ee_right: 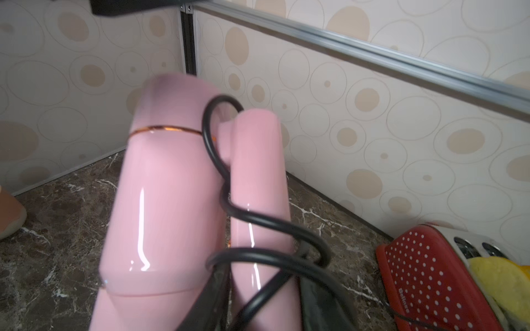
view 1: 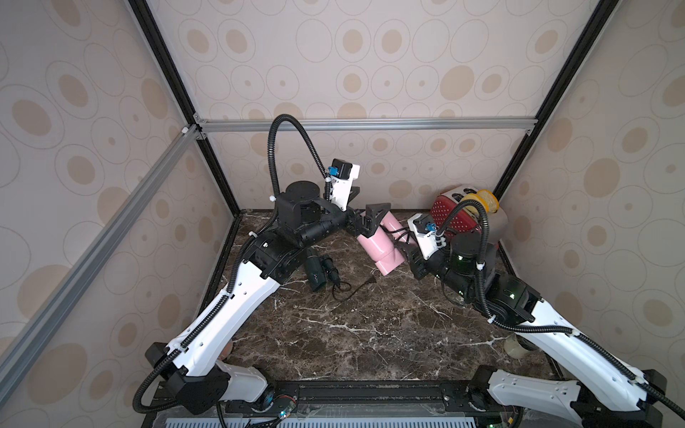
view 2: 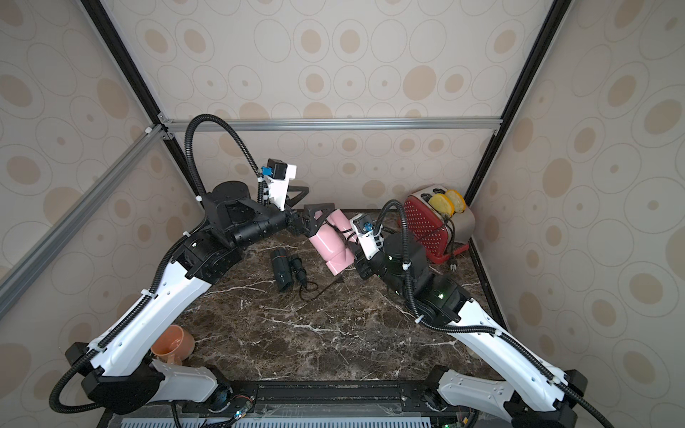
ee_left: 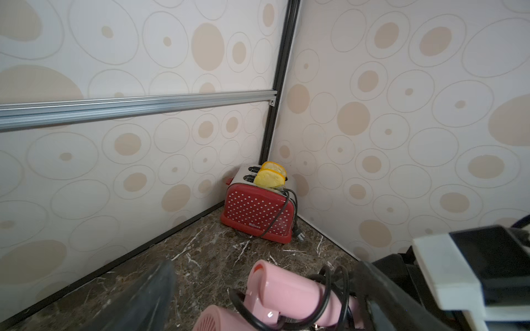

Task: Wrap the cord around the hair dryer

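The pink hair dryer (ee_right: 165,209) has its black cord (ee_right: 259,220) looped loosely around the handle (ee_right: 256,143). It sits low over the back middle of the counter, between both grippers. My left gripper (view 1: 367,219) is open just above and left of the dryer; in the left wrist view its blurred fingers frame the dryer from close by. My right gripper (view 1: 410,253) is at the dryer's lower right, fingers on either side of the handle under the cord loops; whether they grip is unclear.
A red toaster (view 2: 424,228) with yellow items stands in the back right corner. A dark object with cable (view 1: 314,271) lies left of centre. An orange cup (view 2: 171,342) is at front left, a jar (view 1: 519,346) at front right. The front middle is clear.
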